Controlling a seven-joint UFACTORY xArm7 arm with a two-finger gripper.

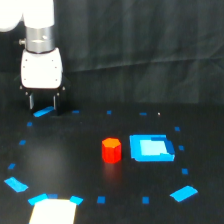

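At the upper left hangs my gripper [43, 103] below the white arm, its two dark fingers apart with nothing visible between them. A red, roughly six-sided block [111, 151] rests on the black table near the middle, well to the right of the gripper and nearer the camera. Just right of the block lies a blue square [135, 142] with a pale white patch [153, 147] inside it. At the bottom left a cream-white square shape [52, 213] is cut off by the frame's edge.
Several small blue marks dot the black table. Larger blue strips lie under the gripper [43, 112], at the left [15, 185] and at the right [184, 193]. Dark curtain-like backing closes off the rear. Open table surrounds the red block, except towards the blue square.
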